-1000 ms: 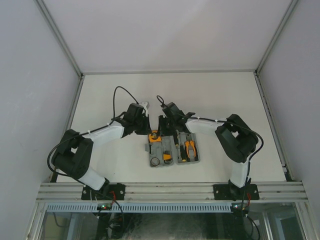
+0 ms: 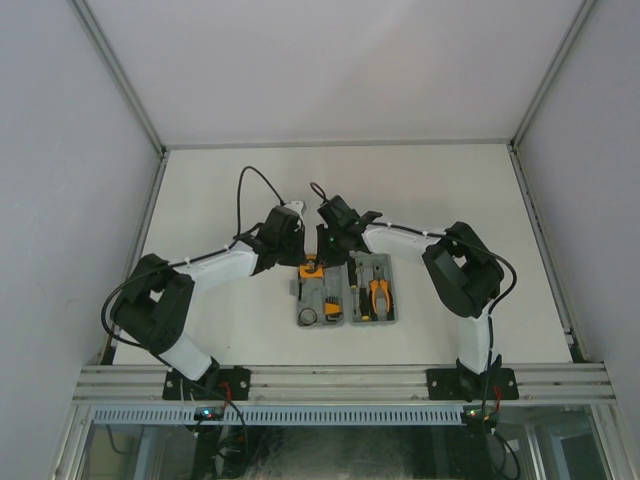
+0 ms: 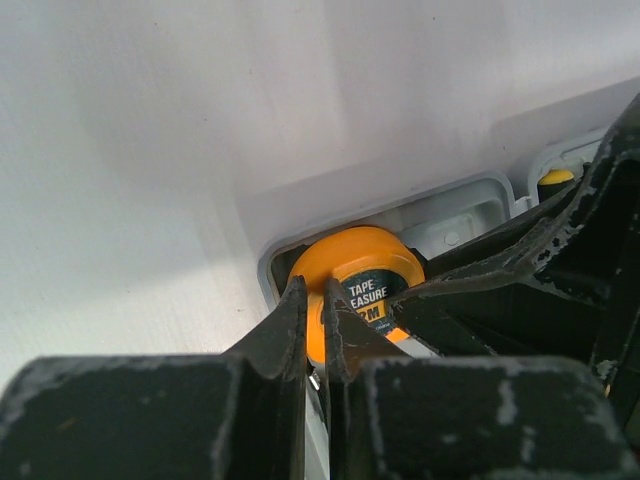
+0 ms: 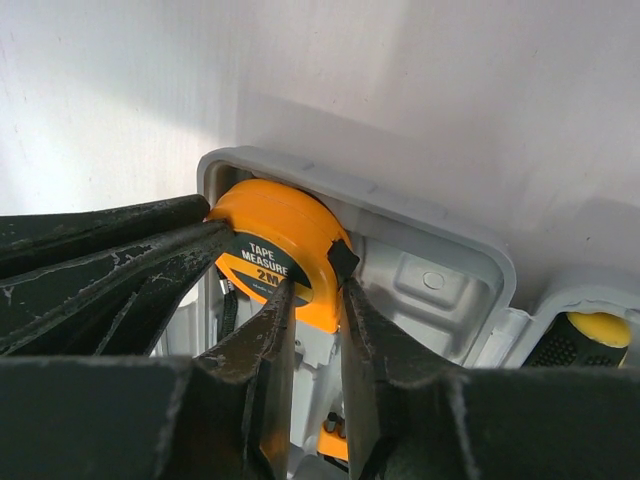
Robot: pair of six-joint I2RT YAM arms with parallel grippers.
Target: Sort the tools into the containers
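The orange tape measure (image 4: 287,222) sits in the far-left corner compartment of the grey tool case (image 4: 435,222), its label facing up. My right gripper is shut on its edge, with orange showing between the fingers. From the opposite side, my left gripper reaches the tape measure (image 3: 362,248). Only a narrow gap with orange behind it shows between the left fingertips, and whether they grip the edge is unclear. In the top view both grippers meet over the case's far-left end and partly cover it.
In the case's left half lie a round item (image 2: 307,316) and an orange holder (image 2: 333,310). The right half holds orange-handled pliers (image 2: 380,296) and long black-and-yellow tools (image 2: 363,300). White table (image 2: 440,180) around the case is clear; the two arms are very close together.
The left gripper has shifted slightly right and the right arm slightly left, bringing them closer over the tape measure. The case has slid slightly toward the back.
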